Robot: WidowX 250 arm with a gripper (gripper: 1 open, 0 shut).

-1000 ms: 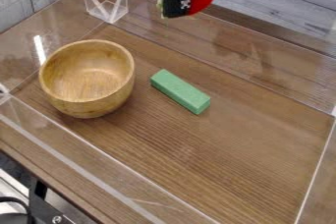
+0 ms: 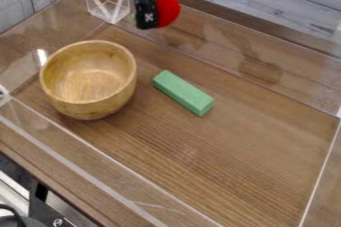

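Observation:
My black gripper [image 2: 150, 8] hangs at the top centre, shut on a red object [image 2: 166, 10] that shows at its right side. A wooden bowl [image 2: 87, 80] lies on the left of the table, empty. A green block [image 2: 182, 92] lies at the middle, right of the bowl.
A clear plastic piece [image 2: 107, 4] stands left of my gripper against the back. The wooden table [image 2: 240, 161] is clear across the right and front. A pale wall edges the top left.
My gripper has moved left and a little down with the red object in it. The bowl and green block have not moved.

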